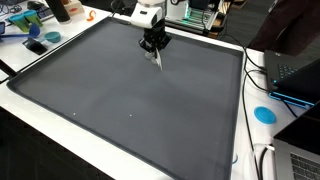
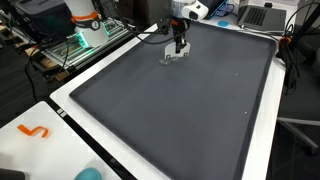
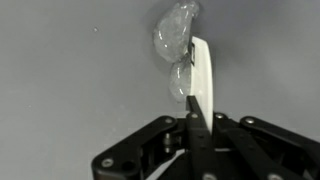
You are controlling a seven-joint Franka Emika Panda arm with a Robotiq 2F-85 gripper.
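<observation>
My gripper is shut, with a thin white piece (image 3: 202, 72) standing edge-on between its fingertips in the wrist view. In exterior view 2 the same white piece (image 2: 177, 50) shows its broad face, just below the gripper (image 2: 179, 45). A clear, crumpled-looking item (image 3: 175, 35) lies beside and beyond the white piece in the wrist view. Exterior view 1 has the gripper (image 1: 155, 47) low over the far part of the grey board (image 1: 120, 95). Whether the white piece touches the board is hard to tell.
Most of the board is bare. Past its edges are a blue disc (image 1: 265, 115), laptops (image 1: 297, 160) and cables on one side, and small tools and a blue-green cup (image 1: 52, 37) on the other. An orange piece (image 2: 32, 130) lies off the board.
</observation>
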